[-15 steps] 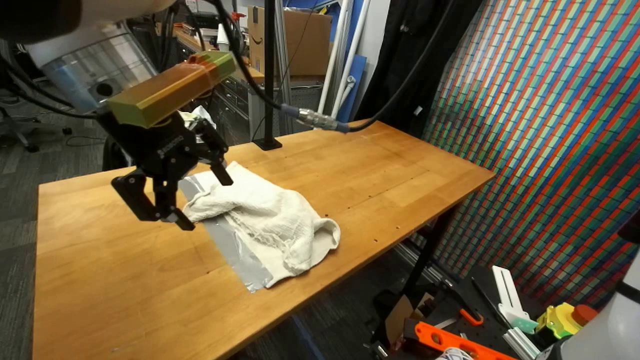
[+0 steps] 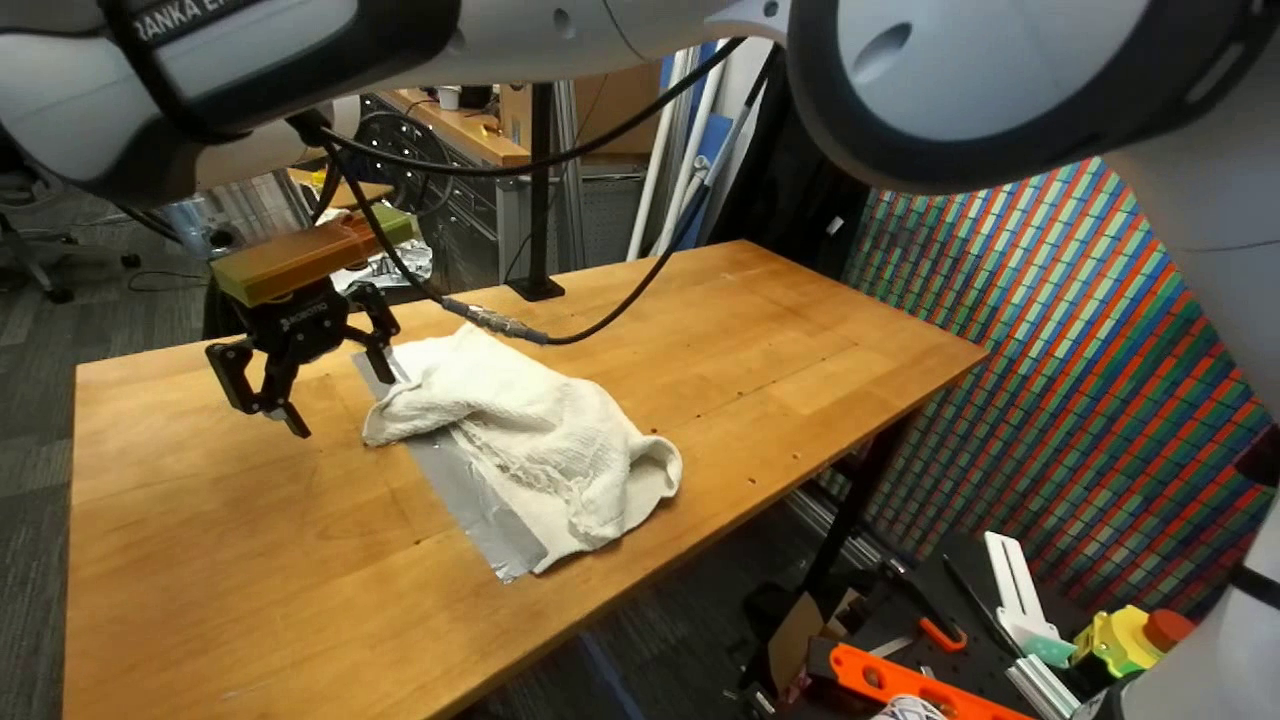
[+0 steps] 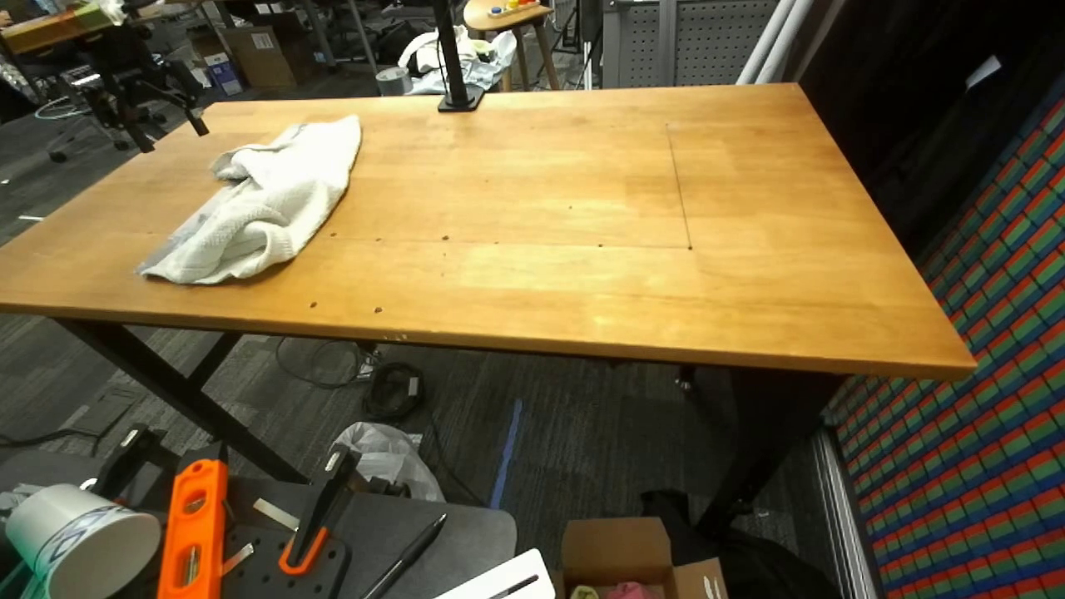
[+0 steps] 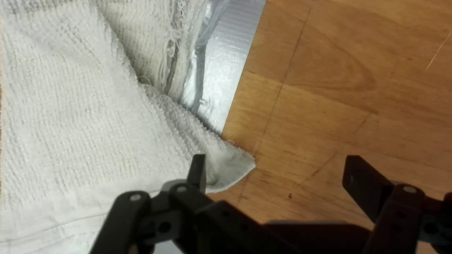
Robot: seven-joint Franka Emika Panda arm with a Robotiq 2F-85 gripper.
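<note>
A crumpled white towel point(image 2: 546, 432) lies on the wooden table, partly over a strip of silver tape point(image 2: 474, 504). In exterior view 2 the same towel point(image 3: 289, 200) sits at the table's left end. My gripper point(image 2: 348, 406) is open above the table, on the far-left side of the towel, with nothing between its fingers. From the wrist, a folded towel corner point(image 4: 231, 167) shows near the left finger point(image 4: 197, 171), and bare wood lies beneath the gap. Whether that finger touches the cloth cannot be told.
A black post point(image 2: 536, 282) stands at the table's back edge. The table point(image 3: 559, 200) is clear to the right of the towel. A cable point(image 2: 612, 306) hangs from the arm over the towel's far side. Tools, including an orange level point(image 3: 193, 529), lie on a separate dark surface in front.
My gripper has moved back and left, away from the camera, and now points more steeply down. The arm has swung across the top of the view. The towel looks unmoved.
</note>
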